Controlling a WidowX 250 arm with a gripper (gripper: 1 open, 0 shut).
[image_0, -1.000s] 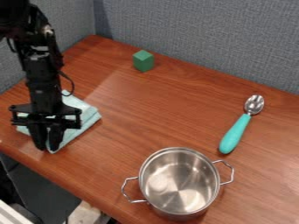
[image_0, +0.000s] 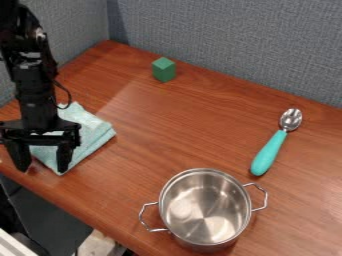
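Note:
My black gripper is at the left of the table, low over a folded pale cloth. Its fingers stand apart, one near the table's left edge and the other over the cloth. Whether any cloth is between them is hard to make out.
A steel pot with two handles stands at the front right. A spoon with a teal handle lies at the right. A green block sits at the back. The middle of the wooden table is clear.
My gripper has shifted slightly left and up, and its fingers have moved farther apart. The cloth, pot, spoon and block look unmoved.

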